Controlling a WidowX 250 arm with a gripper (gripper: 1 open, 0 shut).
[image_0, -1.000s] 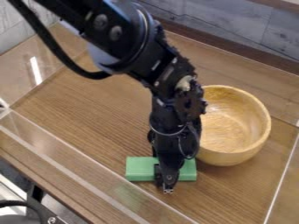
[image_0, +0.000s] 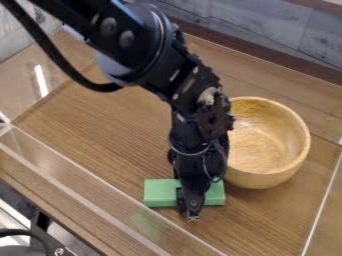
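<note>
My gripper (image_0: 191, 201) points straight down at a green rectangular block (image_0: 162, 193) lying on the wooden table near the front. Its fingers are over the middle of the block and look shut on it, though the dark fingertips partly hide the contact. Just behind and to the right of the block sits a large yellow-tan bowl (image_0: 274, 140), partly hidden by the arm.
The wooden table (image_0: 94, 130) is clear to the left. A tiled wall (image_0: 254, 35) runs along the back. Pale strips cross the front left and right of the table, and a dark cable lies at the bottom left corner.
</note>
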